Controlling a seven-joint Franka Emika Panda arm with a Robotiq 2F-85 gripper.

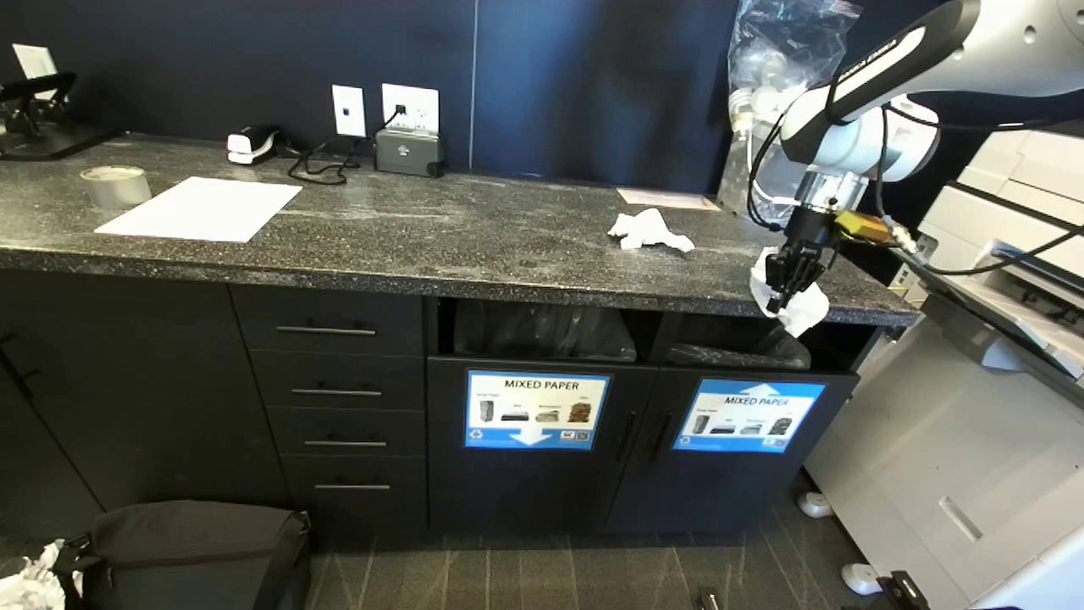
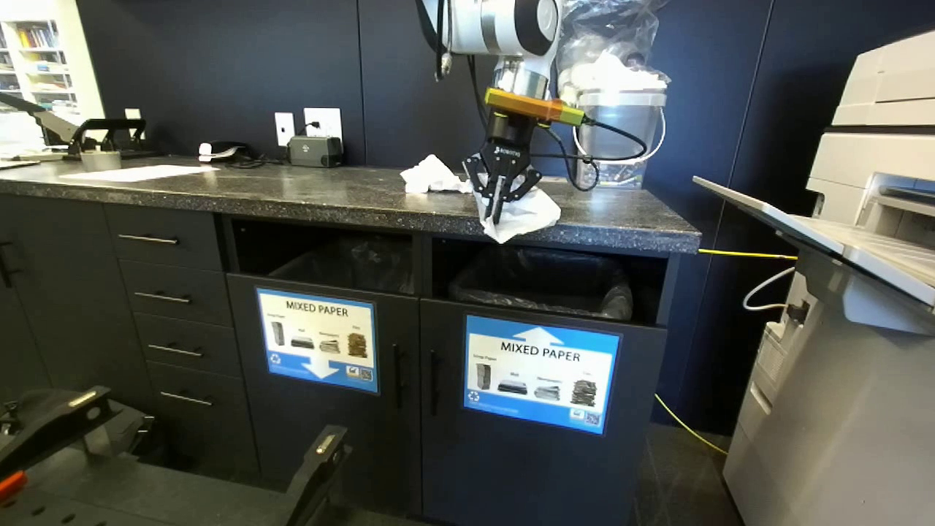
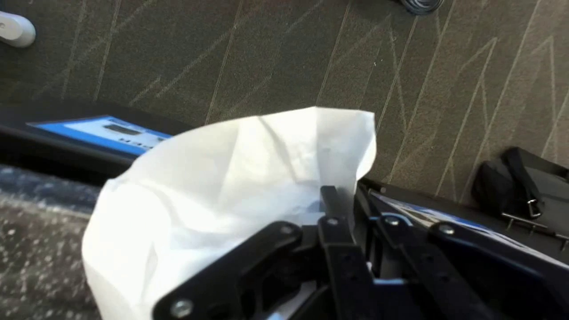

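Observation:
A crumpled white paper hangs from my gripper, which is shut on it at the counter's front edge. In exterior view 1 the same paper sits before the edge, above the right-hand bin. Seen from the wrist, the paper spreads out left of the fingers, with floor beyond it. A second crumpled paper lies on the counter to the left of the gripper. The right bin, lined with dark plastic, stands in an open slot under the countertop.
A left bin sits in the adjoining slot. Behind the gripper stands a clear bucket with a bag in it. A printer is close on the right. The counter's middle is clear.

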